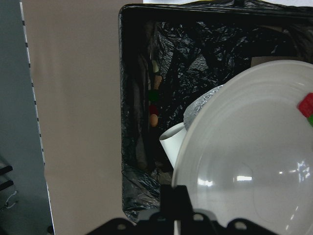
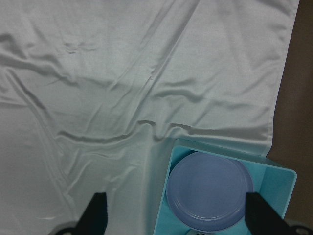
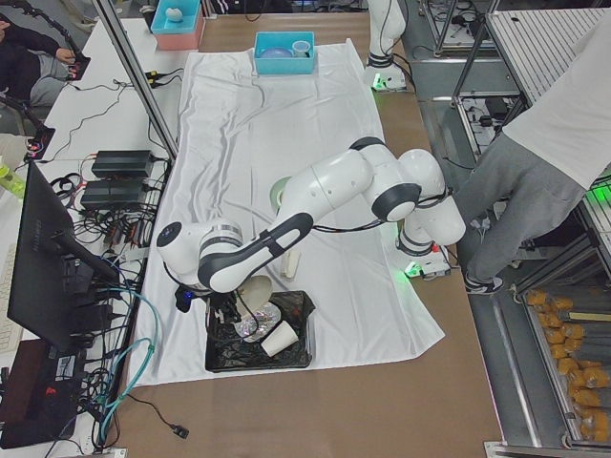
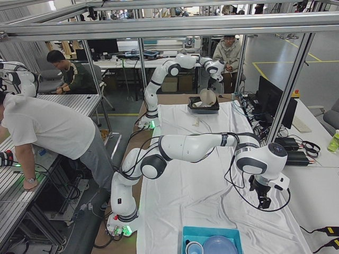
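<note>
My left gripper is shut on the rim of a pale plate (image 1: 244, 147), held over a black-lined bin (image 3: 220, 355); red and green bits (image 1: 306, 105) sit on the plate. In the bin are crumpled foil (image 1: 198, 105), a white cup (image 1: 171, 139) and small coloured scraps. In the camera right view the plate (image 4: 207, 96) appears tilted. My right gripper stands open above a blue box (image 4: 212, 233) holding a blue plate (image 2: 208, 191).
A green plate (image 3: 279, 191) and a pale object (image 3: 291, 262) lie on the white cloth (image 3: 277, 134), partly behind the left arm. A monitor and cables line one side; a person stands at the other.
</note>
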